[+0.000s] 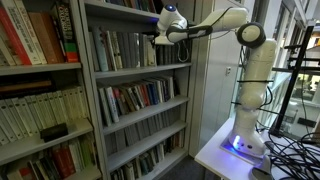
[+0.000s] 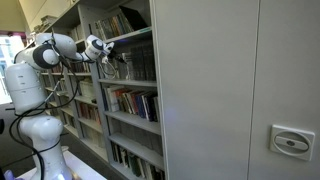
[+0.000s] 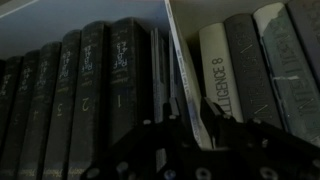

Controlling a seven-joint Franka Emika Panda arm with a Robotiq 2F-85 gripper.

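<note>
High up at the bookcase, my gripper is beside the upper shelf, its arm reaching across from the white table. In the wrist view, the dark gripper appears at the bottom, with its fingers apart. The pale edge of an upright divider shows between and beyond them. To its left stands a row of dark numbered volumes. On its right are a light book marked INTELLIGENCE 8 and a dark book. I see no book held, though the dim light hides the finger detail.
Packed shelves run below the gripper. The white table carries the arm's base, with loose black cables beside it. A wide pale panel closes off the bookcase's right side in exterior view 2.
</note>
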